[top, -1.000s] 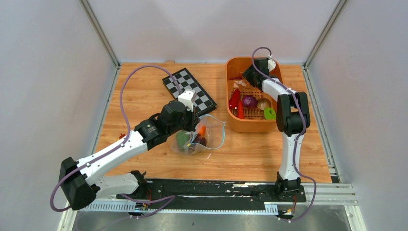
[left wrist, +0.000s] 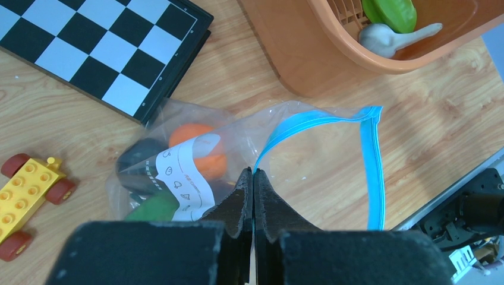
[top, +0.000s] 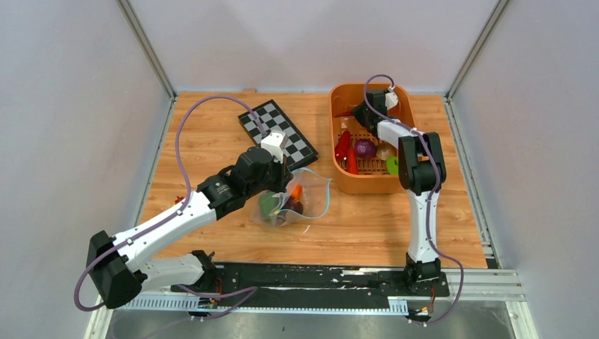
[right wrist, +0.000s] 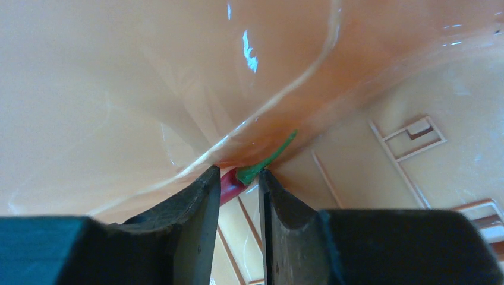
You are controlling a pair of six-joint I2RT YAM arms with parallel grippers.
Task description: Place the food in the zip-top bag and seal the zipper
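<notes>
The clear zip top bag [left wrist: 238, 136] lies on the table with its blue zipper [left wrist: 373, 172] spread into an open mouth. Inside it are an orange item [top: 297, 191], a green one [top: 268, 203] and dark ones. My left gripper is shut on the bag's edge, where the blue strip runs between its fingertips. Down in the orange basket [top: 367, 185], by its wall, my right gripper stands part open. A red chili [right wrist: 230, 187] with a green stem [right wrist: 267, 163] shows between and just beyond its fingers; no grip on it is visible.
In the basket also lie red peppers [top: 343, 145], a purple onion [top: 364, 148], a brown onion [top: 386, 151] and a green pepper [top: 393, 165]. A checkered board [top: 279, 134] lies behind the bag. A yellow toy car [left wrist: 30, 191] stands to the left. The front-centre table is clear.
My right arm has shifted slightly left within the basket, its gripper nearing the red chili by the left wall. The left arm and the bag have stayed still.
</notes>
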